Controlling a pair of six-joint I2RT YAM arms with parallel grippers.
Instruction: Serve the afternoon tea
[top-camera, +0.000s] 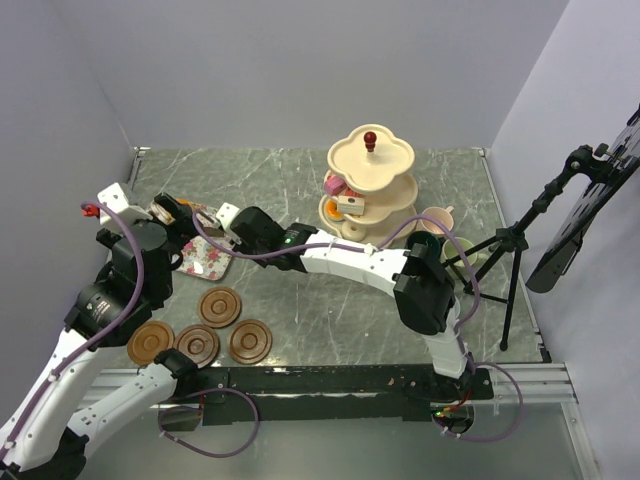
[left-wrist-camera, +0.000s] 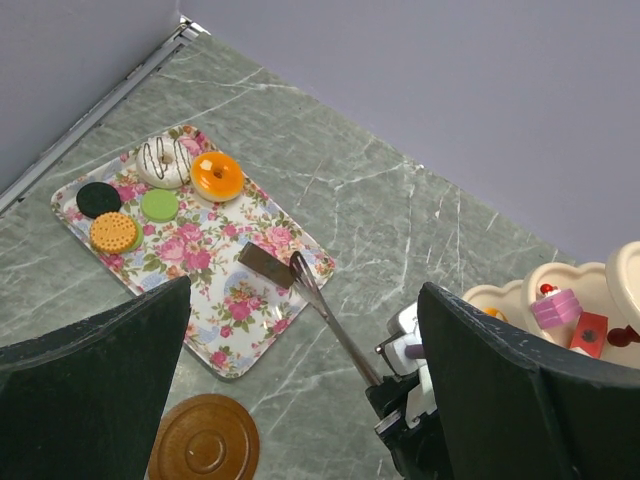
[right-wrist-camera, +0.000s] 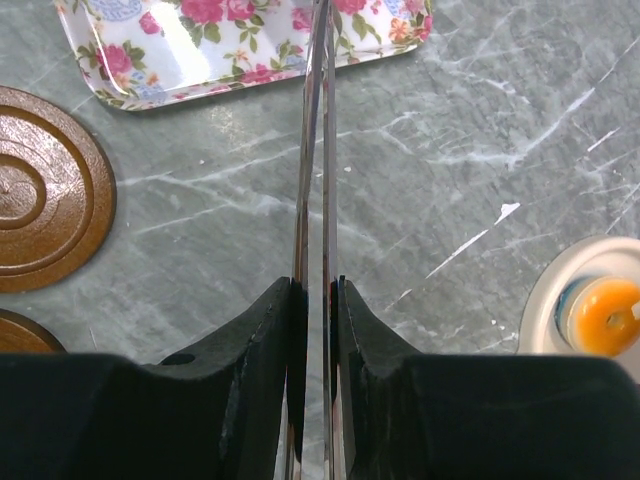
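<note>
A floral tray (left-wrist-camera: 220, 340) holds donuts (left-wrist-camera: 216, 176), cookies (left-wrist-camera: 114, 232) and a brown bar (left-wrist-camera: 264, 264). My left gripper stands open above it, with nothing between its fingers. My right gripper is shut on metal tongs (left-wrist-camera: 330, 320); in the left wrist view their tips grip the end of the bar. At the right is the tiered stand (top-camera: 370, 160) with pastries on it.
Round wooden coasters (top-camera: 250, 342) lie at the front left. Cups (top-camera: 435, 222) stand at the right near a black tripod (top-camera: 512, 242). The middle front of the marble table is clear.
</note>
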